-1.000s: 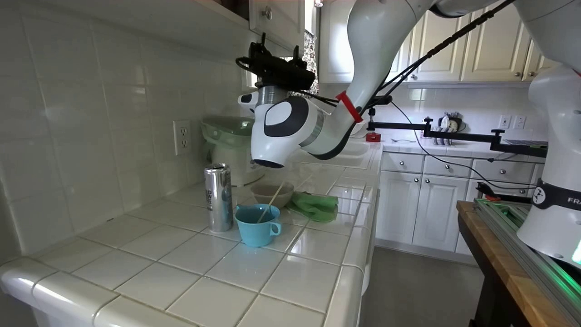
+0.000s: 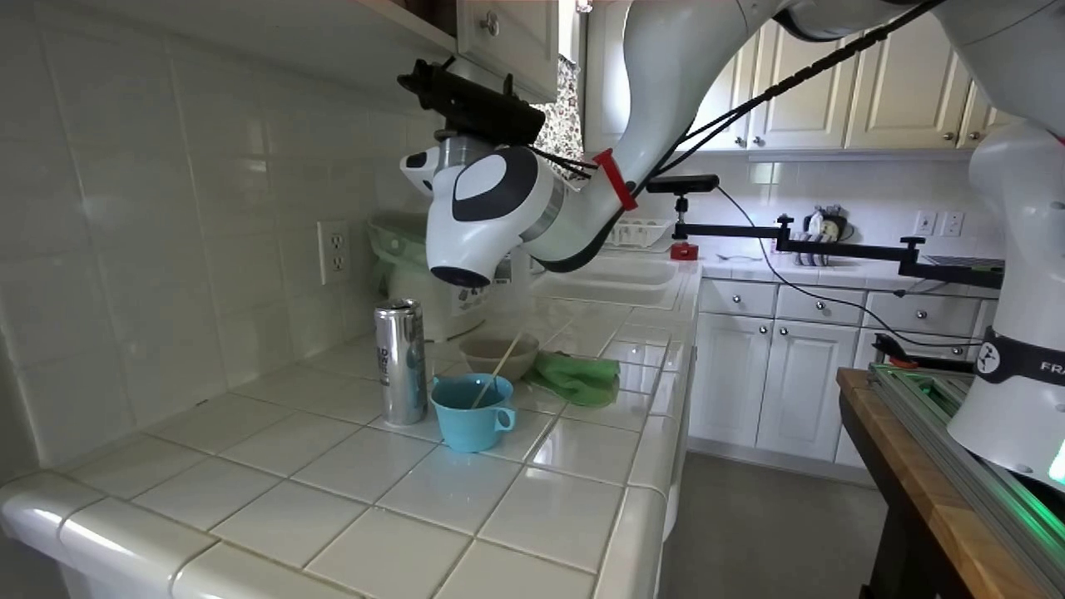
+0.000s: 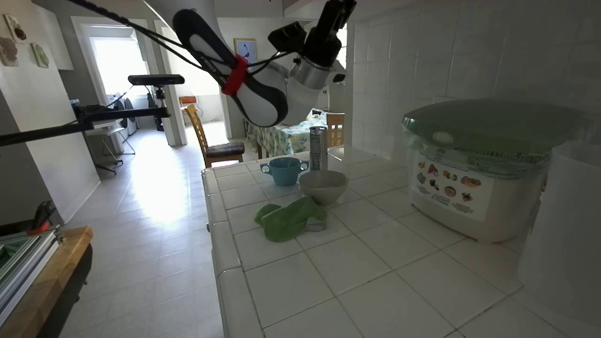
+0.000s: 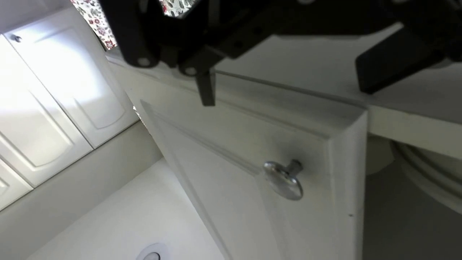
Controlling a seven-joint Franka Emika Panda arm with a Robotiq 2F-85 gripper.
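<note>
My gripper stands open, its two dark fingers (image 4: 206, 90) wide apart with nothing between them. In the wrist view, a white cabinet door (image 4: 225, 173) with a round metal knob (image 4: 283, 178) lies just beyond the fingertips. The door hangs ajar, and the cabinet's shadowed inside (image 4: 407, 208) shows at the right. From the first exterior view, the gripper (image 2: 477, 81) points upward close below the upper cabinet door (image 2: 511, 50) and its knob (image 2: 489, 25). Whether any finger touches the door cannot be made out.
On the tiled counter below stand a silver can (image 2: 401, 364), a blue cup (image 2: 469, 424) with a stick, a bowl (image 3: 324, 187) and a green cloth (image 3: 290, 219). A lidded bin (image 3: 450, 186) sits by the wall. The counter's near end is clear.
In the first exterior view, my arm and gripper have moved left and slightly up, with the gripper tilting more to the left. The counter objects and the cabinet door look unmoved.
</note>
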